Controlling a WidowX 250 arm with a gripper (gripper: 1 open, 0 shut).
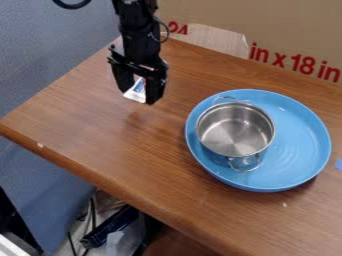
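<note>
The black gripper (139,82) is lowered over a white tube (134,92) on the wooden table, one finger on each side and its body hiding most of the tube. The fingers look apart; whether they touch the tube cannot be seen. A steel pot (235,130) sits on a blue plate (301,150) at the right.
Bare wood (120,145) fills the left and front of the table. A cardboard sheet (281,30) stands behind the table. Beyond the left edge are blue fabric and some clutter below.
</note>
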